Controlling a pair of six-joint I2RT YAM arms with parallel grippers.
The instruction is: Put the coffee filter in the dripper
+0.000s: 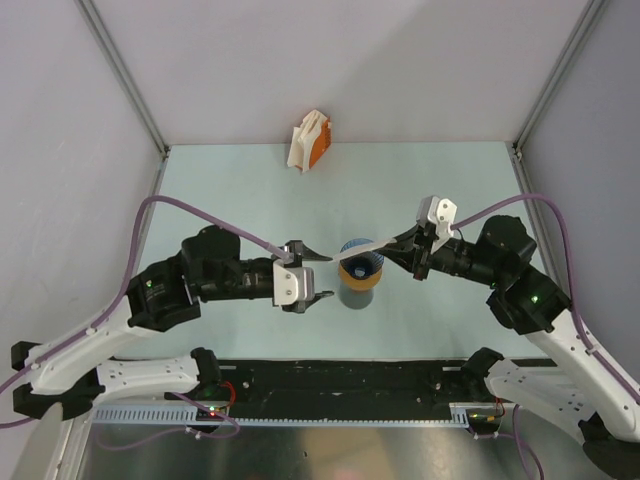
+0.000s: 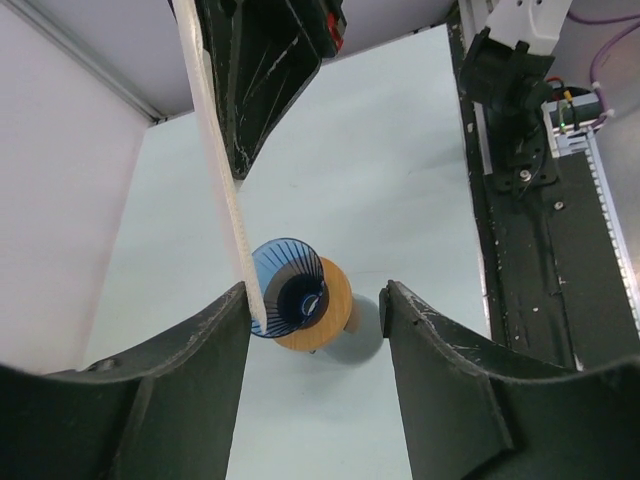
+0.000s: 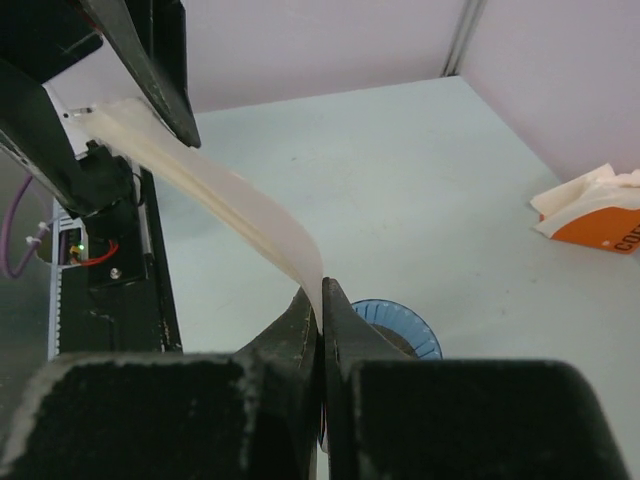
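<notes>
A white paper filter (image 1: 362, 249) is held edge-on in my right gripper (image 1: 392, 244), shut on it above the dripper. The dripper (image 2: 290, 280), with blue ribbed rim and wooden collar, stands on a clear base on the table. My left gripper is open, its fingers either side of the view onto the dripper; the filter's far end reaches down beside one fingertip. In the right wrist view the filter (image 3: 230, 200) stretches from between the right fingers toward the left gripper, hiding part of that view.
An orange-and-white filter pack (image 1: 310, 142) lies at the back of the pale table (image 1: 220, 170). The table is clear around the dripper. Walls stand at the back and both sides.
</notes>
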